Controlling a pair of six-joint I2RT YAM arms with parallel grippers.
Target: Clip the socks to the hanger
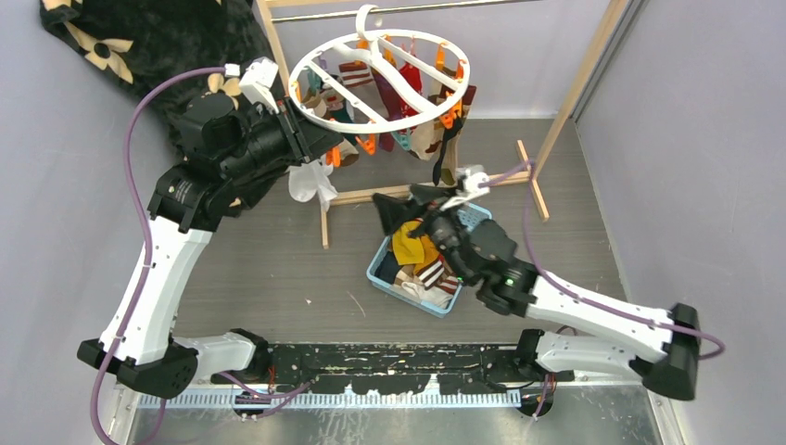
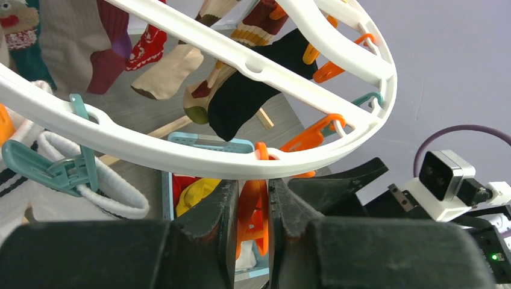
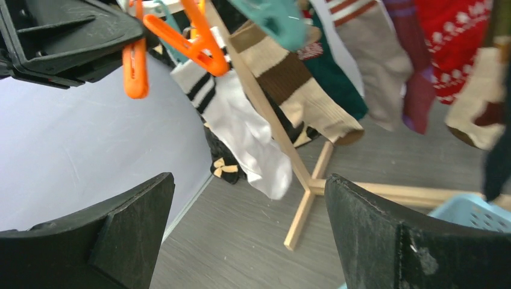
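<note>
The round white hanger (image 1: 385, 128) hangs from a bar, with orange and teal clips and several socks around it. My left gripper is shut on an orange clip (image 2: 260, 232) at its rim; no sock shows in that clip. A white sock with black stripes hangs near it; in the left wrist view, its cuff is by a teal clip (image 2: 63, 171). My right gripper (image 1: 399, 199) stands open and apart from the hanger, nothing between its fingers.
Below the hanger, a blue basket (image 1: 406, 298) on the floor holds more socks, a yellow one (image 1: 408, 246) among them. Wooden stand legs (image 1: 533, 181) flank the area. A dark flowered blanket (image 1: 139, 46) hangs at the back left.
</note>
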